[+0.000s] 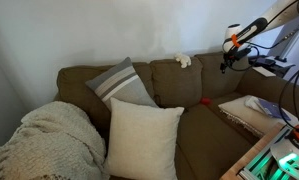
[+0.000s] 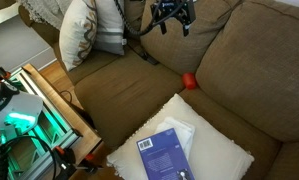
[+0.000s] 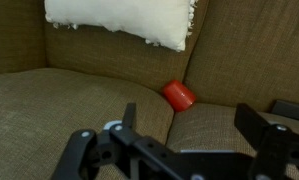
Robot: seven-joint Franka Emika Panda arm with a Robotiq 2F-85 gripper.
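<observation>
A small red object (image 1: 206, 100) lies on the brown sofa (image 1: 204, 130), close to where the seat meets the backrest. The same red object (image 2: 190, 80) shows in exterior view 2, and in the wrist view the red object (image 3: 179, 95) sits at a seam between cushions. My gripper stands open, its two dark fingers wide apart with the red object visible beyond the gap. It hangs in the air above the sofa, seen as the dark gripper (image 1: 227, 66) in exterior view 1, and touches nothing that I can see.
A white cushion (image 2: 224, 160) carries a blue book (image 2: 165, 155) on the seat. Striped pillow (image 1: 121, 84), white pillow (image 1: 142, 142) and a fluffy blanket (image 1: 54, 148) fill the left side. A small white item (image 1: 183, 60) rests on the backrest. The middle seat is bare.
</observation>
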